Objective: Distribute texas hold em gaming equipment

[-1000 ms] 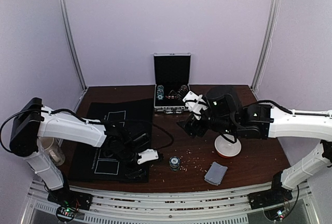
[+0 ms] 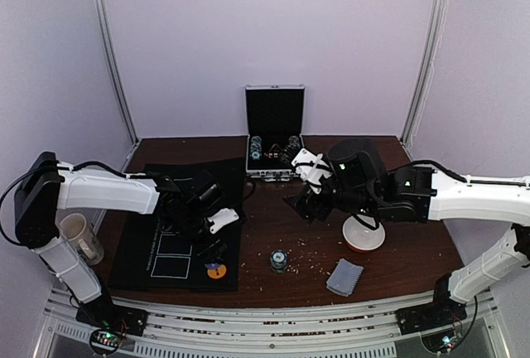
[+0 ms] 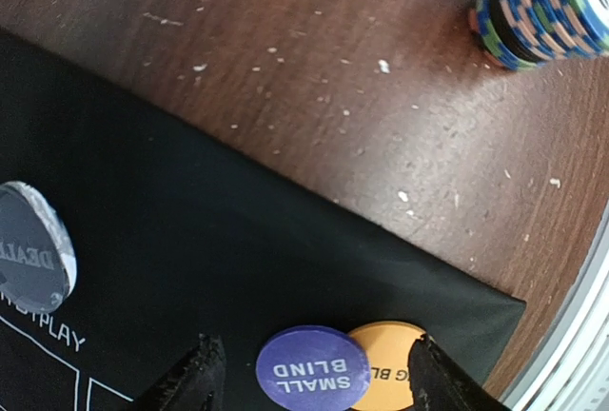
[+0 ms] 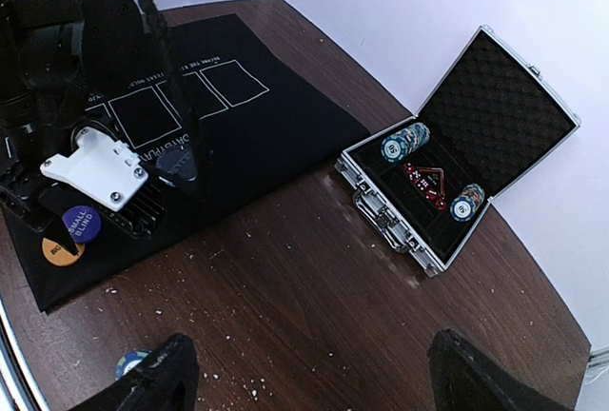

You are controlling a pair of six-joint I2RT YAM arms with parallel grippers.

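Observation:
On the black mat point(image 2: 132, 258), the purple SMALL BLIND button point(image 3: 313, 369) overlaps the orange BIG BLIND button point(image 3: 388, 363) near the front right corner. My left gripper stands open over the two, a fingertip at either side in the left wrist view. Further along the mat lies the clear DEALER button point(image 3: 33, 247). A stack of poker chips point(image 2: 278, 261) stands on bare wood right of the mat. My right gripper is open above the table with nothing between its fingers. The open chip case point(image 4: 381, 154) at the back holds chips and red dice.
A white bowl point(image 2: 363, 234) and a grey cloth point(image 2: 344, 277) lie on the right side. At the left edge stands a white mug. Bare table point(image 2: 265, 217) lies between mat and bowl, sprinkled with small crumbs.
My left gripper has lifted and drawn back to the left, and the orange button now shows in the top view. My right arm has hardly moved.

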